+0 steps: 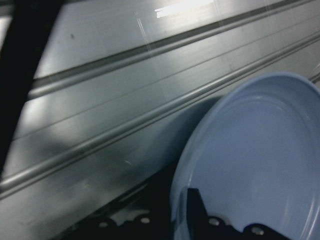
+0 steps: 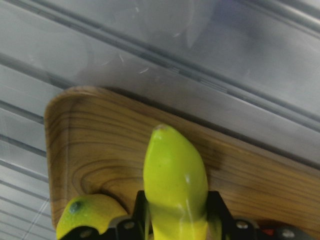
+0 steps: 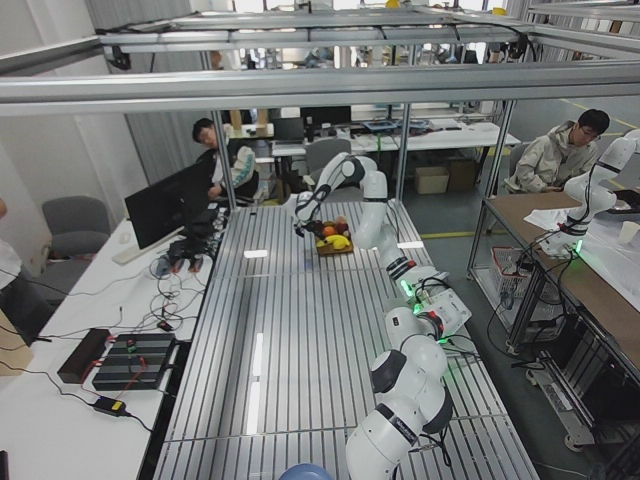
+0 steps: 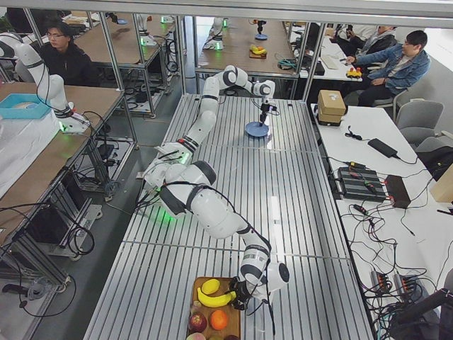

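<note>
A blue plate (image 4: 256,129) rests on the slatted metal table. My left gripper (image 4: 262,117) is at it; in the left wrist view the fingers (image 1: 195,205) straddle the plate's rim (image 1: 187,150), and whether they grip it I cannot tell. My right gripper (image 4: 239,296) is at the banana (image 4: 213,297) on a wooden fruit tray (image 4: 202,283). In the right wrist view its fingers lie either side of the banana's end (image 2: 175,180); whether they are closed on it is unclear. A lemon (image 2: 87,215), an apple (image 4: 197,322) and an orange (image 4: 219,320) share the tray.
The middle of the table (image 4: 269,177) is clear between the plate and tray. Side desks with electronics (image 4: 361,184) and cables line one side; another robot's bench (image 4: 35,163) stands on the other. A metal frame surrounds the table.
</note>
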